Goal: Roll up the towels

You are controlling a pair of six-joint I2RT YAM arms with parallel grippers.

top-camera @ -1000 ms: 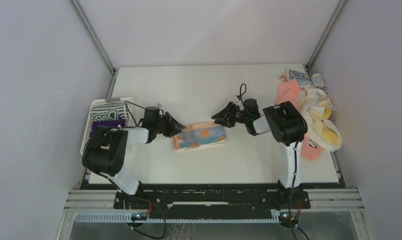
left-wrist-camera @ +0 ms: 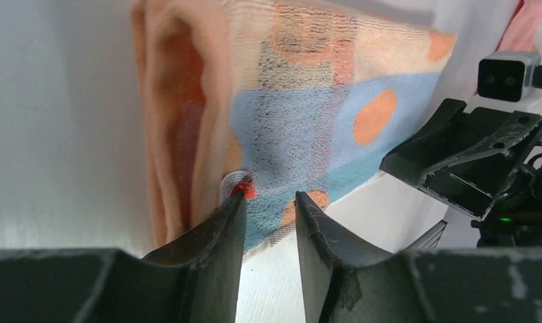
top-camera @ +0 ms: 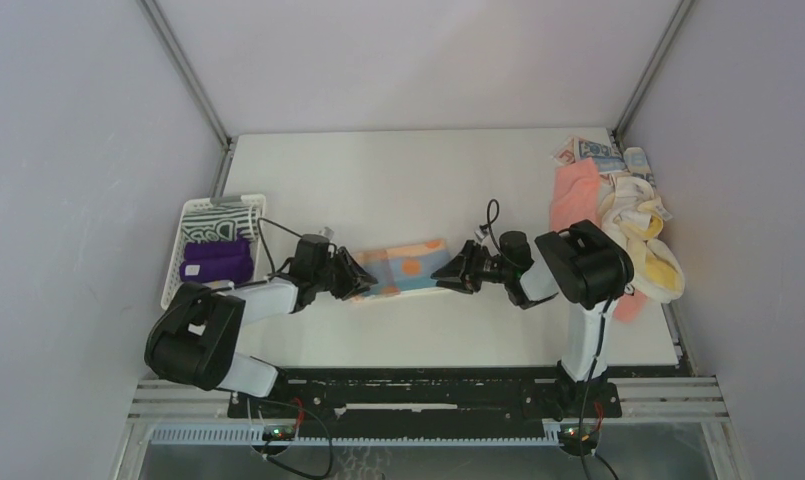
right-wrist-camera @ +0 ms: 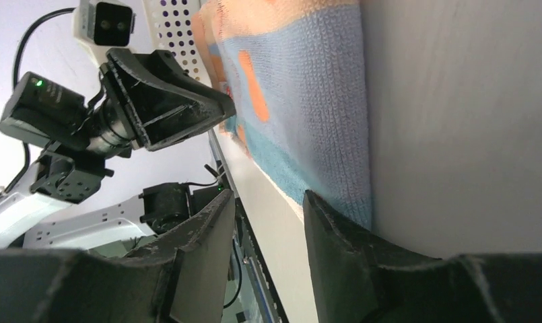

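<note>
A folded towel [top-camera: 410, 266] in peach, blue and orange lies as a flat strip across the middle of the table. Its layered left end, with a red-and-white tag [left-wrist-camera: 243, 186], shows in the left wrist view. At that end's near corner, my left gripper stands open with nothing gripped. My right gripper is at the right end, fingers parted, the near corner of the towel [right-wrist-camera: 315, 128] close to its right finger. Whether the towel's edge sits between the right fingers I cannot tell.
On the left, a white basket [top-camera: 169, 270] holds a rolled purple towel [top-camera: 216, 262] and a striped one [top-camera: 218, 224]. A heap of loose towels [top-camera: 638, 230] lies at the right. The back of the table is clear.
Both grippers have moved from the towel's far edge toward its near edge, now at its left and right ends. The towel looks unmoved.
</note>
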